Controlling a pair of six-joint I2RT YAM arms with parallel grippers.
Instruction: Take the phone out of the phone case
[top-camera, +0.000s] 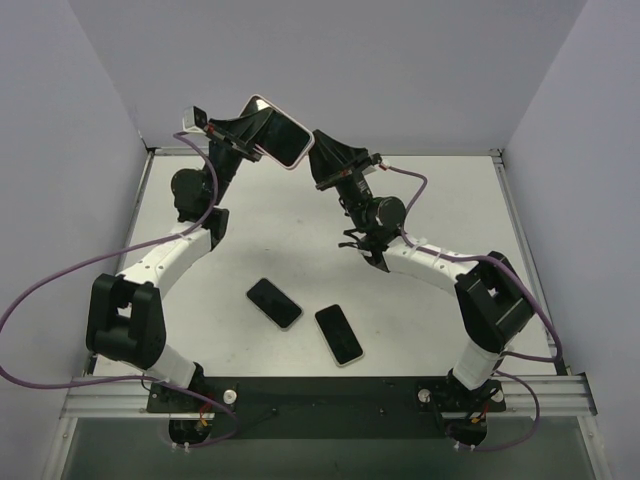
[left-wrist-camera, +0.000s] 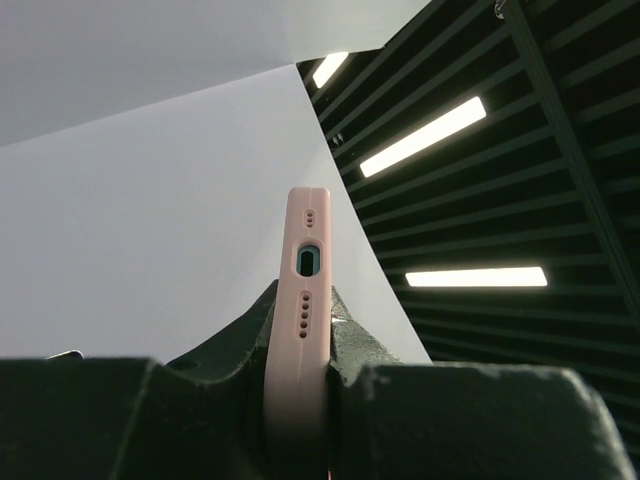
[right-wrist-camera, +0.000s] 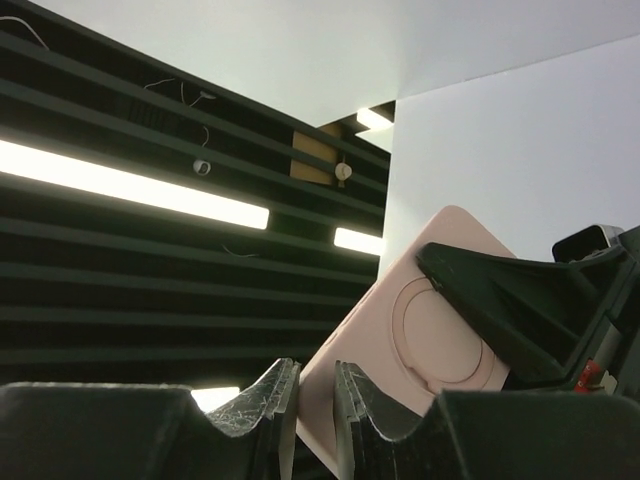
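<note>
High over the table a phone in a pink case (top-camera: 285, 135) is held tilted, screen toward the top camera. My left gripper (top-camera: 262, 128) is shut on it; the case's port end (left-wrist-camera: 298, 380) faces the left wrist camera between the fingers. The right wrist view shows the case's pink back (right-wrist-camera: 420, 330) with a ring. My right gripper has its fingertips at the case's lower corner, one on either side or very close; whether it grips there is unclear.
Two dark phones (top-camera: 273, 303) lie on the white table (top-camera: 430, 200). White walls stand at both sides and behind. The table's middle is otherwise clear.
</note>
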